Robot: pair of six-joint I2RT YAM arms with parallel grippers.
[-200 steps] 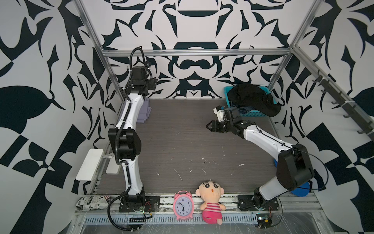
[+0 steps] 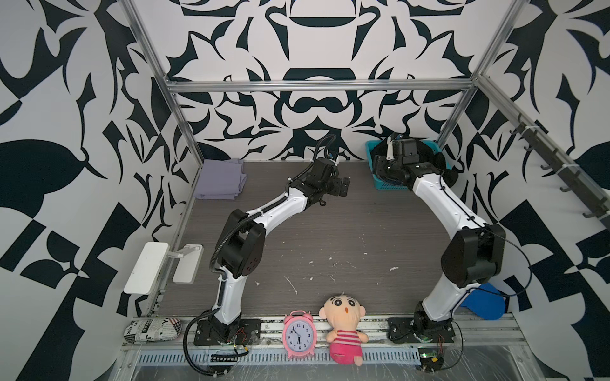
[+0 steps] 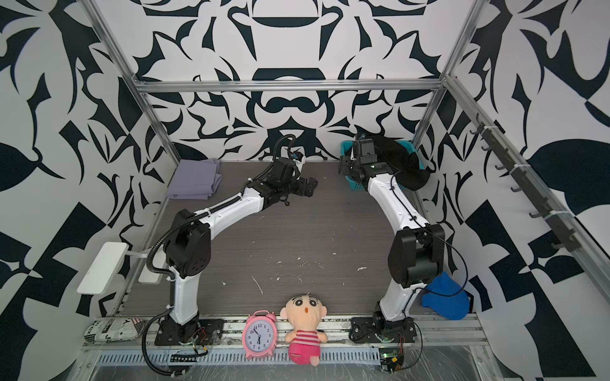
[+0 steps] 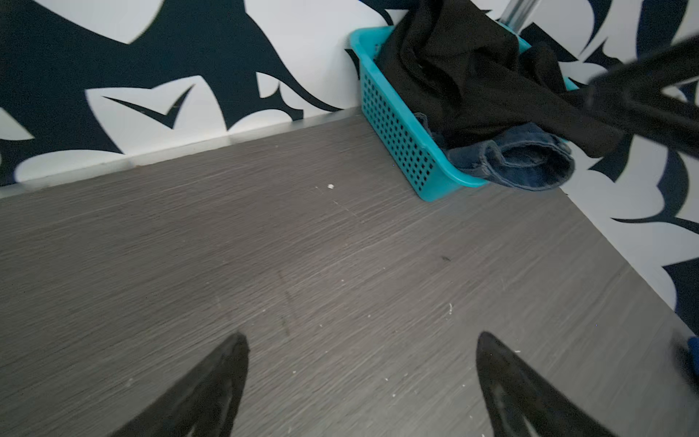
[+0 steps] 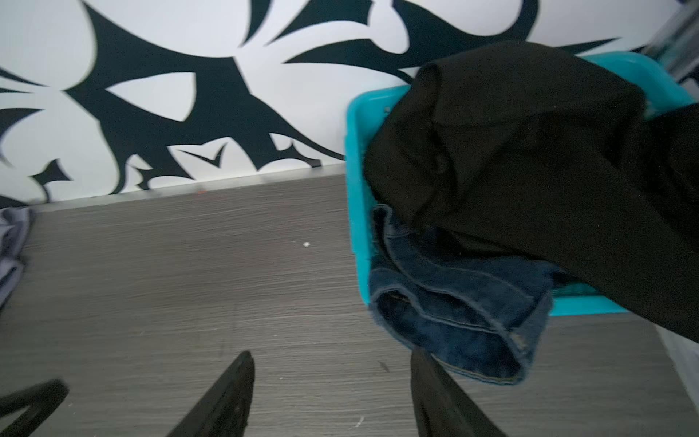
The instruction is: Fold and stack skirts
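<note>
A stack of folded lilac-grey cloth (image 2: 217, 177) lies at the back left of the table (image 2: 317, 247). A teal basket (image 4: 393, 123) at the back right holds crumpled black cloth (image 5: 524, 174) and dark blue denim (image 5: 451, 320), which hangs over its front rim. My left gripper is over the back middle of the table, open and empty, facing the basket. My right gripper is at the basket's left front, above it, fingers apart with nothing between them.
A pink clock (image 2: 298, 333) and a doll (image 2: 343, 330) sit along the front edge. A blue object (image 2: 484, 301) lies at the front right. The middle of the table is clear.
My left arm has swung from over the lilac-grey stack toward the middle, lower in view. My right gripper has moved back and right, over the basket.
</note>
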